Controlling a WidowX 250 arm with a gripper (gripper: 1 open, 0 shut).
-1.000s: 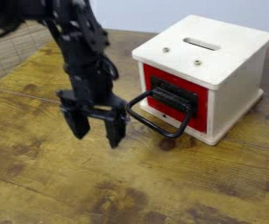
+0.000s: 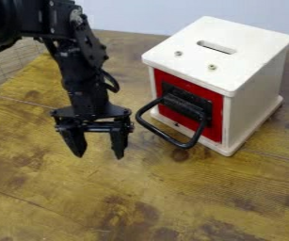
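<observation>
My black gripper point(image 2: 98, 147) hangs low over the wooden table, left of a white wooden box, its two fingers apart and pointing down with nothing between them. The white box point(image 2: 253, 104) has a slot and two small bolts on top and a red front panel point(image 2: 168, 82). A black loop handle point(image 2: 169, 139) sticks out from that panel toward the gripper, a short way to the right of the fingers.
The wooden table point(image 2: 134, 202) is bare in the foreground. A wire mesh point(image 2: 2, 64) is at the far left edge, and a pale wall point(image 2: 134, 14) stands behind.
My gripper has shifted a little to the left, away from the black handle, and its fingers are now sharp where they were blurred. The box looks unchanged.
</observation>
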